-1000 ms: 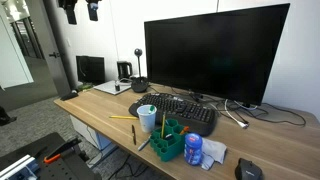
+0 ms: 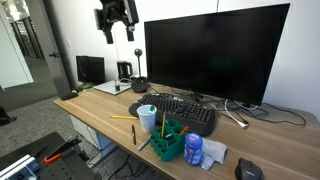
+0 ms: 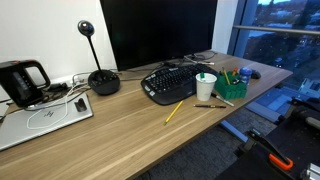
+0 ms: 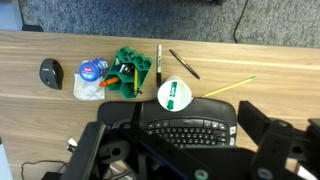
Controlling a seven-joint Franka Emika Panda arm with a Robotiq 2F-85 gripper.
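High over the desk, my gripper (image 2: 120, 38) stands open with its two fingers apart and nothing between them. Below it on the wood sits a white cup (image 4: 174, 97) with a green-and-white item inside. Beside the cup is a green compartment holder (image 4: 124, 74) with a few pencils or pens in it. A yellow pencil (image 4: 229, 86) and a dark pen (image 4: 184, 64) lie loose on the desk; another dark pen (image 4: 158, 69) lies between holder and cup. A blue can (image 2: 193, 149) stands by the holder.
Behind the cup lies a black keyboard (image 2: 180, 112), with a large monitor (image 2: 215, 50) further back. A cloth (image 2: 213, 152) and a black mouse (image 2: 248, 170) lie right of the holder. A webcam on a stand and kettle (image 3: 22, 82) stand at the other end; bare wood lies between.
In exterior view 1 my gripper has moved right and slightly lower over the desk. It stays open, and the objects on the desk have not moved.
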